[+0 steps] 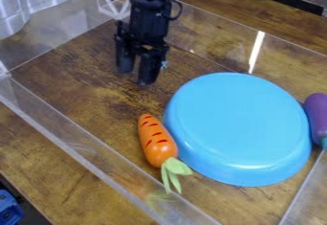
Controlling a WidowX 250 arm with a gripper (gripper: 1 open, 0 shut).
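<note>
The black gripper [140, 58] hangs low over the dark wooden floor in the upper middle, its two fingers apart with nothing visible between them. A toy carrot [160, 145], orange with pale green leaves, lies in the lower middle. To its right is a large upturned light-blue plate or lid [239, 125]. A purple toy eggplant [316, 117] is partly visible at the right edge.
Clear plastic walls [76, 138] border the wooden area. A blue object [7, 208] sits outside at the bottom left. The floor left of the carrot is free.
</note>
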